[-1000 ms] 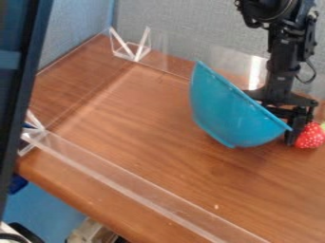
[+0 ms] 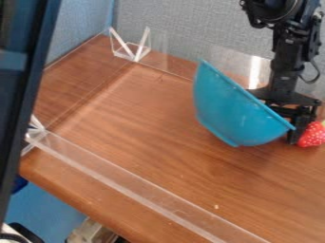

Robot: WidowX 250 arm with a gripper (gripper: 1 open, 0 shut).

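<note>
A blue bowl (image 2: 231, 109) is tilted steeply on its side at the right of the wooden table, its open side turned toward the black arm. My gripper (image 2: 297, 123) is low at the right, behind and beside the bowl, which partly hides it. A red strawberry-like object (image 2: 313, 135) with white spots lies at the right edge, next to the gripper. Whether the fingers are open or shut on anything cannot be made out.
Clear plastic barriers run along the front (image 2: 127, 190) and back of the table, with white brackets (image 2: 124, 47) at their ends. A grey wall stands behind. The left and middle of the table are clear.
The bowl has shifted very slightly to the right over the last second; the arm is almost unchanged.
</note>
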